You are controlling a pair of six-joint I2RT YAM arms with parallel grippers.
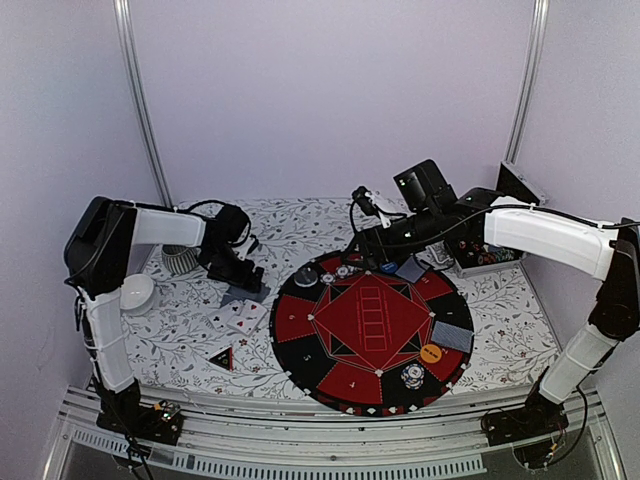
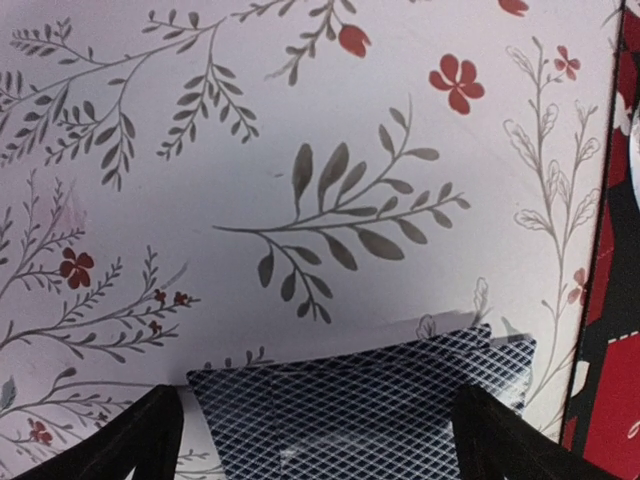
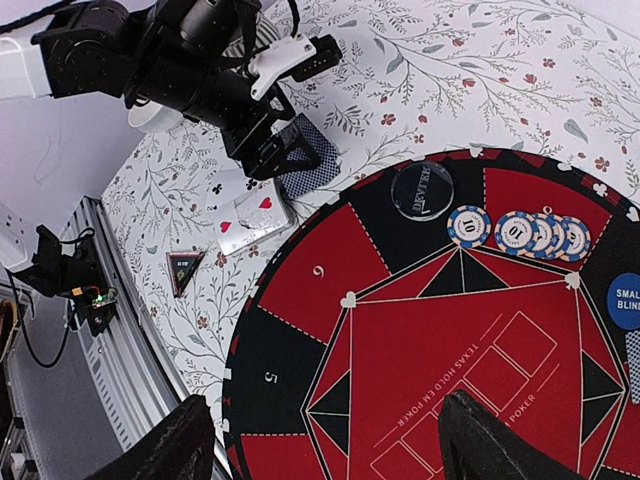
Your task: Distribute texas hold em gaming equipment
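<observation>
My left gripper is open, low over a pair of dark checked playing cards on the floral cloth left of the round poker mat; its fingers straddle them. Face-up cards lie in front of them. My right gripper hangs open above the mat, whose back part holds a dealer button, several blue chips and a small blind button. An orange button, more chips and cards lie at the mat's front right.
A white bowl and a striped container stand at the left. A case of chips sits behind the mat at the right. A small black triangle marker lies at the front left. The back centre of the table is clear.
</observation>
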